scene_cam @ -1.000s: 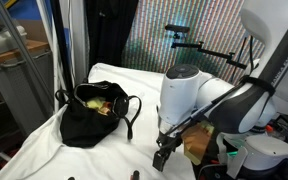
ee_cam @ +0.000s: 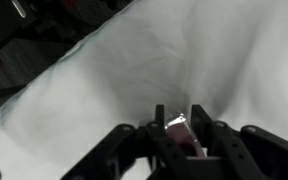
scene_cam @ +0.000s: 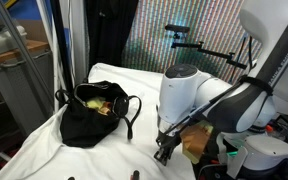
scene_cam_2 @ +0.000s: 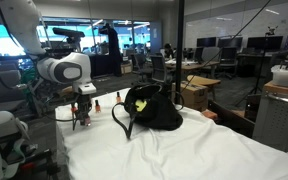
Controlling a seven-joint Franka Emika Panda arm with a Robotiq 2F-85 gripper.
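My gripper points down at the white cloth, its two dark fingertips standing apart. Between and just beyond them shows a dark red object with a pale tip (ee_cam: pixel 185 134), partly hidden by the gripper; whether the fingers touch it is unclear. In exterior view 1 the gripper (scene_cam: pixel 164 157) is low over the cloth, too small to make out what lies under it. A black bag (scene_cam: pixel 82 126) sits open on the cloth to its left, with yellow and other coloured things inside.
Small dark objects lie at the cloth's near edge, one of them upright-looking (scene_cam: pixel 135 175). In exterior view 2, several small orange-red items stand around the arm, and the white cloth (scene_cam_2: pixel 184 153) in front of the black bag (scene_cam_2: pixel 162 112) is bare.
The arm has moved slightly to the left. The bag and the small objects have stayed in place.
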